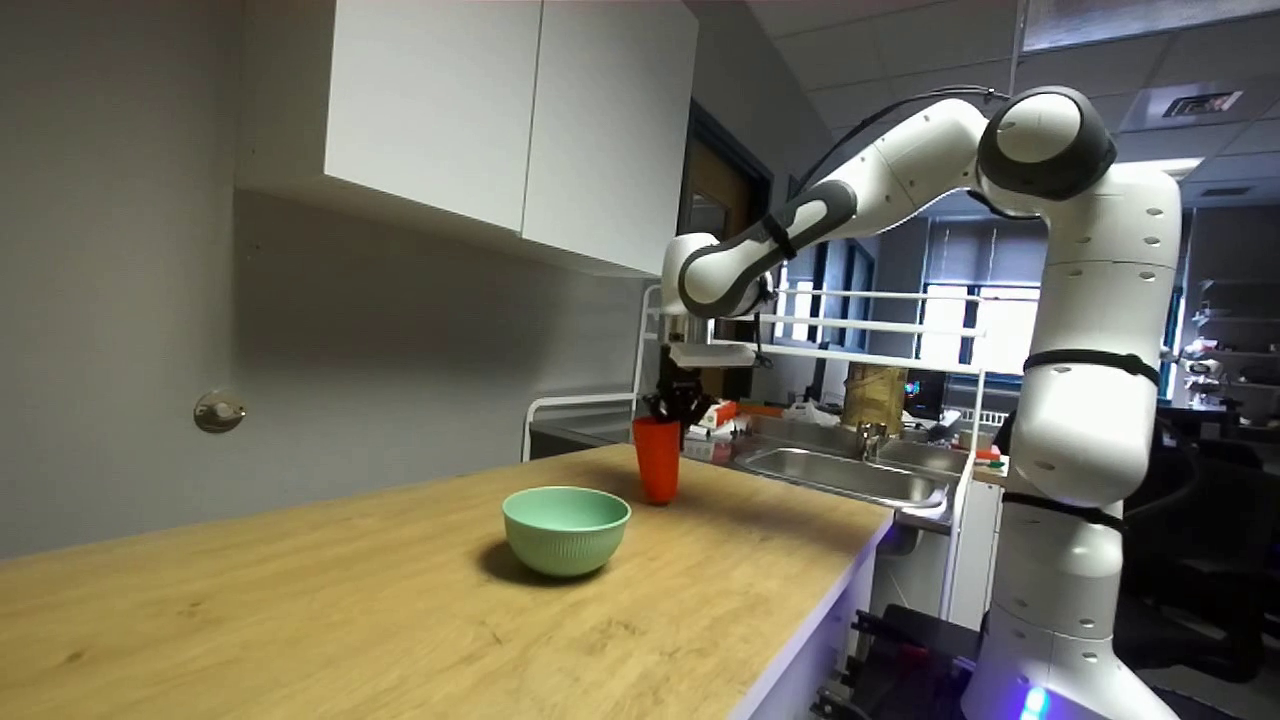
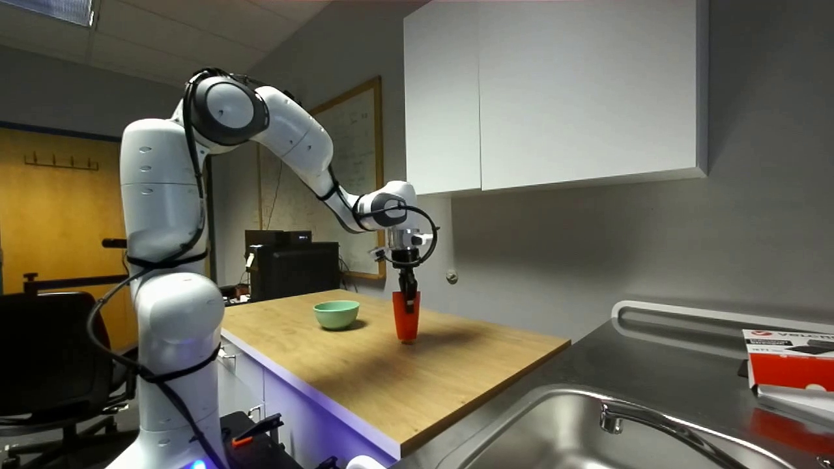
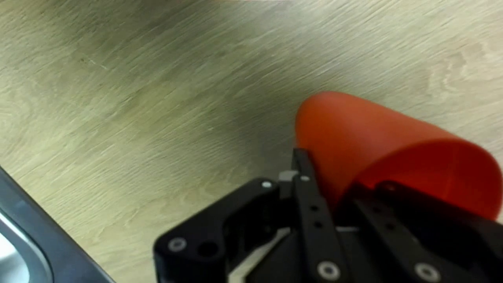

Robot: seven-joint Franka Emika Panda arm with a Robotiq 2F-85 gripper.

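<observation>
A tall red cup (image 1: pixel 656 461) is upright, slightly tilted, toward the far end of the wooden counter. My gripper is shut on its wall; in the wrist view one finger (image 3: pixel 313 207) lies along the outside and the other reaches into the mouth. In exterior view 2 the red cup (image 2: pixel 406 319) hangs from the gripper (image 2: pixel 408 303) with its base at or just above the wood; I cannot tell whether it touches. A ribbed green bowl (image 1: pixel 565 532) stands upright and apart from the cup, and its visible inside looks empty.
White cabinets (image 1: pixel 438 108) hang above the counter (image 1: pixel 360 600). A metal sink (image 2: pixel 539 430) and a red-and-white box (image 2: pixel 790 359) lie beyond its far end. Bare wood surrounds the bowl, with wide free room on the side away from the sink.
</observation>
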